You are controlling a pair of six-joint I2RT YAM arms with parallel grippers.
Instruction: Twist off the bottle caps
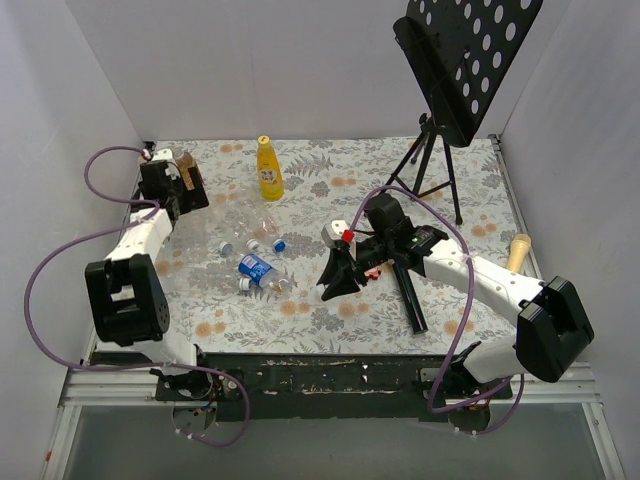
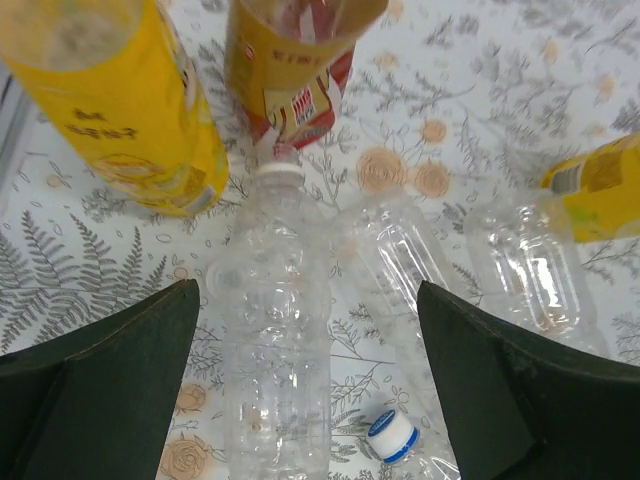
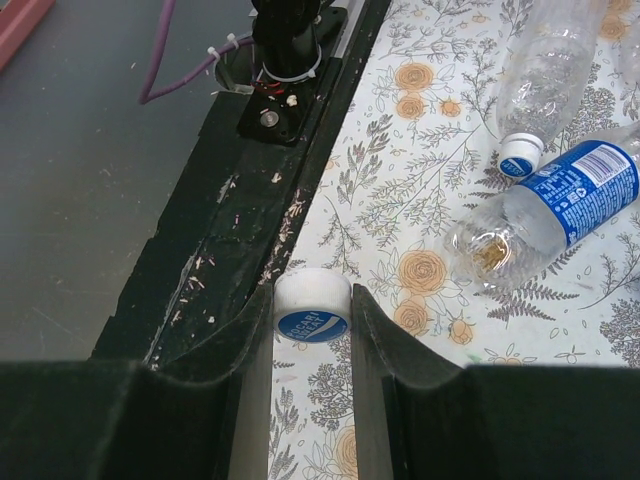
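My left gripper [image 1: 180, 190] is raised over the bottles at the table's far left, open; below its fingers lie clear bottles [image 2: 275, 340], beside yellow bottles [image 2: 120, 100] and an amber bottle [image 2: 290, 60]. A blue-and-white cap [image 2: 390, 435] is on a bottle low in the left wrist view. My right gripper hangs at the table's middle front, its fingers on either side of a white cap [image 3: 312, 290]; nothing else shows with it. A blue-label bottle [image 3: 585, 190] and a capped clear bottle [image 3: 540, 70] lie beyond.
A yellow bottle [image 1: 269, 170] stands at the back middle. A black stand [image 1: 440, 150] is at the back right, a black bar [image 1: 410, 300] and a wooden tool [image 1: 518, 252] on the right. The middle front of the table [image 1: 290, 330] is clear.
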